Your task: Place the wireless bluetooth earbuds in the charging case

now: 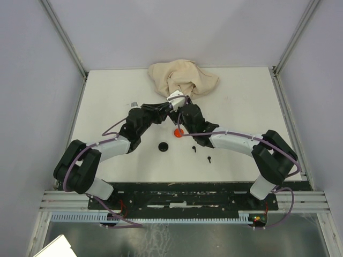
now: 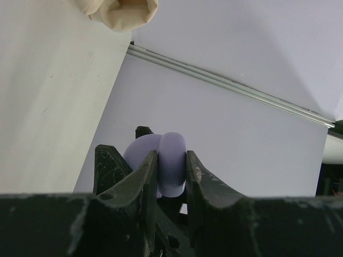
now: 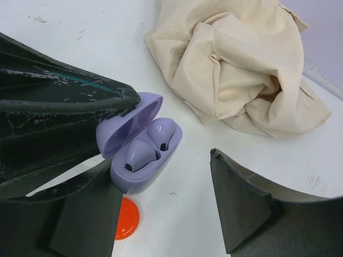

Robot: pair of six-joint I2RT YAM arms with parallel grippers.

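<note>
The lavender charging case (image 3: 147,179) has its lid (image 3: 115,134) raised in the right wrist view. Both lavender earbuds, a nearer one (image 3: 140,152) and a farther one (image 3: 162,130), sit in its two slots. My left gripper is shut on the case, holding it above the table. Around the case's near end, my right gripper stands open: its left finger overlaps the case's lower left edge in view, while the right finger (image 3: 236,198) is well clear. Whether the left one touches cannot be told.
A crumpled beige cloth (image 1: 182,77) lies at the table's back. Below the grippers are a red disc (image 1: 178,132) and a black disc (image 1: 163,146); two small dark pieces lie to their right. The right side of the white table (image 1: 244,101) is bare.
</note>
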